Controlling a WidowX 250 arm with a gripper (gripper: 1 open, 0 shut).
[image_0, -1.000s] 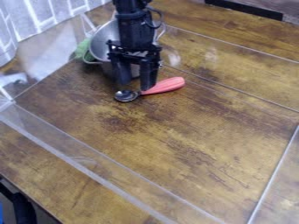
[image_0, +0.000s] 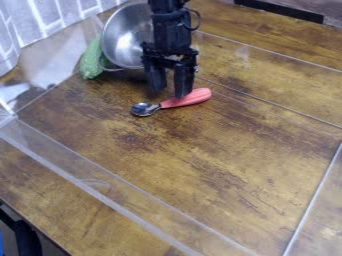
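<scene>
The black gripper (image_0: 170, 78) hangs over a spoon with a pink handle (image_0: 187, 99) and metal bowl (image_0: 144, 109), which lies on the wooden table. A steel bowl (image_0: 126, 36) stands tilted behind the gripper, to its left. A green object (image_0: 91, 62), perhaps a vegetable, lies at that bowl's left side. The fingertips are dark and close over the spoon; whether they touch it, I cannot tell.
Clear plastic edging (image_0: 80, 180) runs along the table (image_0: 201, 170). The front and right of the tabletop are free. A white grid-like surface (image_0: 40, 30) is at the back left.
The gripper has shifted slightly right and back, uncovering more of the steel bowl and green object. The spoon looks unmoved.
</scene>
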